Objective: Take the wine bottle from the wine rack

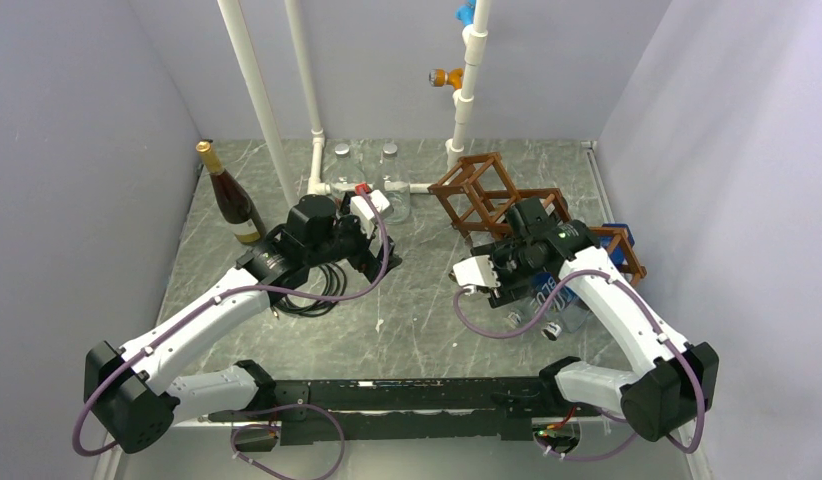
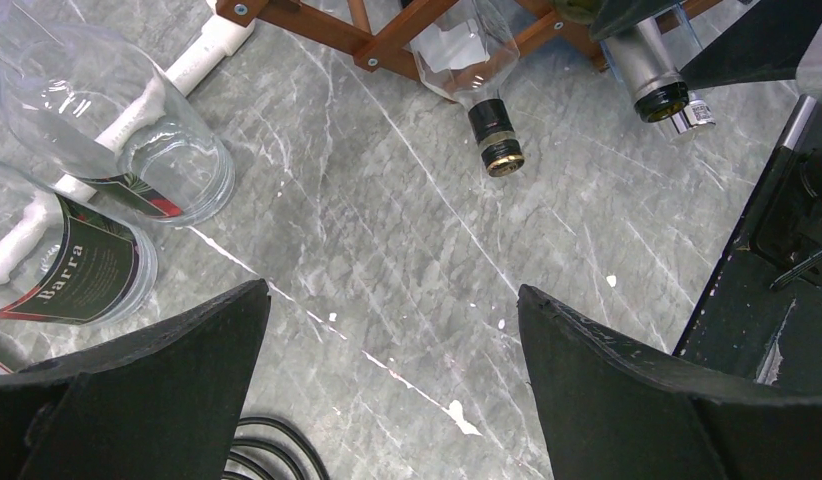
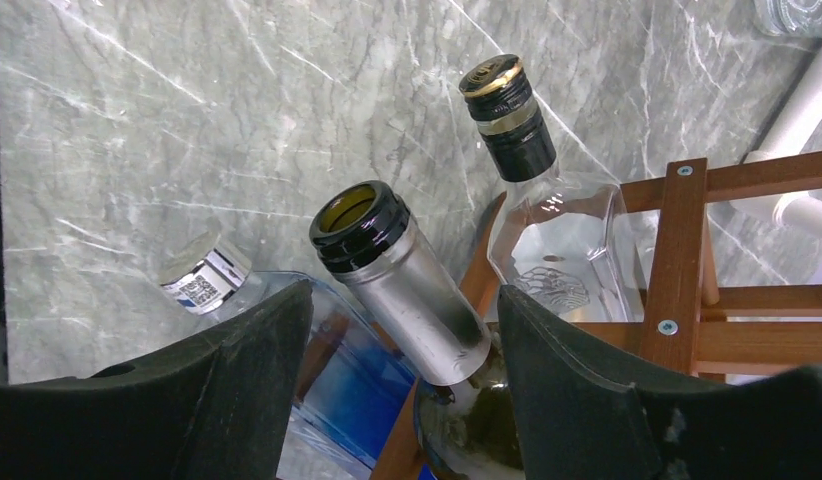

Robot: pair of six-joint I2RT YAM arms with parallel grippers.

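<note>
The brown wooden wine rack (image 1: pixel 474 190) stands at the right of the counter. A dark green wine bottle (image 3: pixel 417 300) with a silver neck and black mouth lies in it, the neck sticking out. My right gripper has its fingers on either side of that neck, with a gap still visible at each side. Beside it in the rack is a clear bottle (image 3: pixel 562 235) with a black cap. A blue-labelled clear bottle (image 3: pixel 357 370) lies on the other side. Over the middle of the counter, my left gripper is open and empty.
Two clear bottles (image 2: pixel 82 265) stand at the back by white pipes (image 1: pixel 317 160). A dark wine bottle (image 1: pixel 235 205) with a gold top stands at the far left. A coiled black cable (image 1: pixel 317 300) lies under the left arm. The front middle counter is clear.
</note>
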